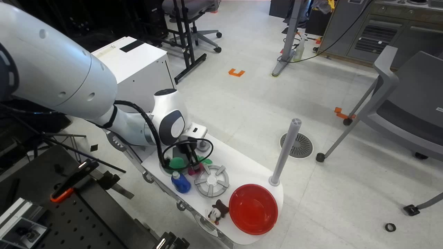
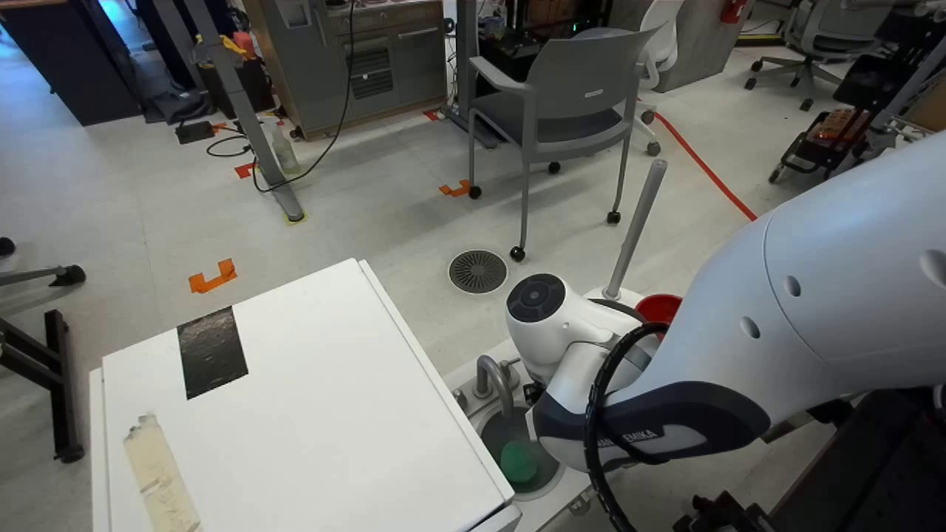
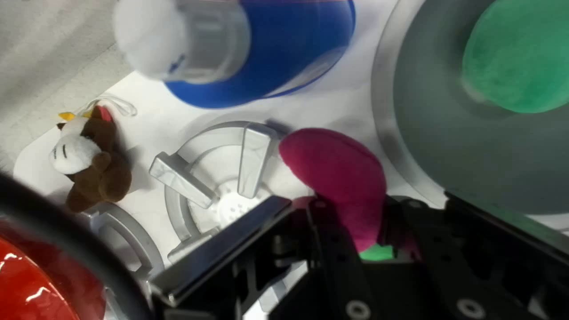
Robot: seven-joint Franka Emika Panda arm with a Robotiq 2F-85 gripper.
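Note:
My gripper is shut on a soft magenta toy [image 3: 341, 176], pinched between its black fingers. A bright green part [image 3: 377, 253] shows just below the magenta in the wrist view, and in exterior view 1 green leaf-like pieces [image 1: 204, 159] stick out beside the toy [image 1: 195, 168]. The toy is between the round grey sink [image 1: 165, 169] and the burner grate [image 1: 211, 181], seemingly just above the counter. How far above is hard to tell. Much of the gripper is hidden by the arm in exterior view 2.
A green round object [image 3: 520, 53] lies in the sink. The blue bottle [image 1: 181, 182] with a white cap stands close by. Farther along are a brown-and-white plush [image 1: 218, 211], a red bowl [image 1: 253, 209] and an upright grey post [image 1: 285, 151]. A faucet [image 2: 494, 381] rises beside the sink.

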